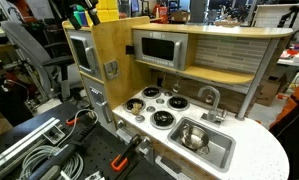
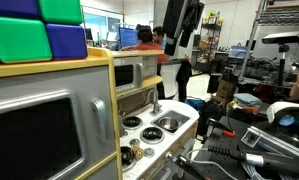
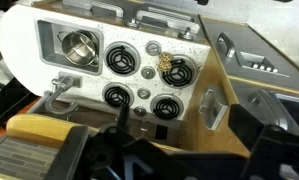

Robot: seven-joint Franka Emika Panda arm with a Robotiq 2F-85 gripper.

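My gripper is open above the toy kitchen, its dark fingers blurred at the bottom of the wrist view and nothing seen between them. Below it lies a white speckled counter point(image 1: 181, 98) with several black coil burners point(image 3: 119, 58). A small gold-brown item point(image 3: 176, 71) rests on one burner, at the left of the stove in exterior view 1. Inside the steel sink point(image 1: 220, 151) sits a metal pot point(image 1: 195, 137). The dark arm point(image 1: 77, 20) reaches in at the upper left of exterior view 1, well clear of the counter.
Overhanging the counter's back is a wooden shelf point(image 1: 221, 74) with a silver microwave point(image 1: 159, 50). A curved faucet point(image 1: 211, 97) rises behind the sink. Green and blue bins point(image 2: 67, 41) stand atop the left cabinet. Cables point(image 1: 37, 158) lie on the dark table in front.
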